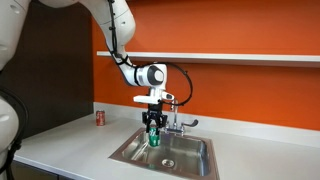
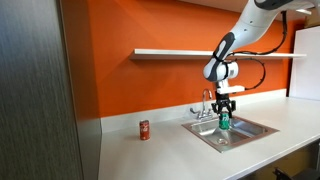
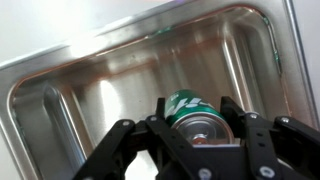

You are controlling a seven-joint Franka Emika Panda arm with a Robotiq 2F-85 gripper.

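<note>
A green can [image 3: 192, 112] with a silver top stands upright between the dark fingers of my gripper in the wrist view. Exterior view 1 has the gripper [image 1: 154, 129] shut on the green can [image 1: 154, 138], above the left part of the steel sink [image 1: 187, 157]. From the other side, exterior view 2 has the can [image 2: 224, 121] held over the sink [image 2: 262, 131]. How far its base is above the sink floor is hard to tell.
A red can [image 1: 100, 118] stands on the counter to the left of the sink. The faucet [image 1: 181, 127] rises at the sink's back edge, close to the gripper. A white shelf [image 1: 230, 60] runs along the orange wall. The counter [image 1: 75, 146] left of the sink is largely clear.
</note>
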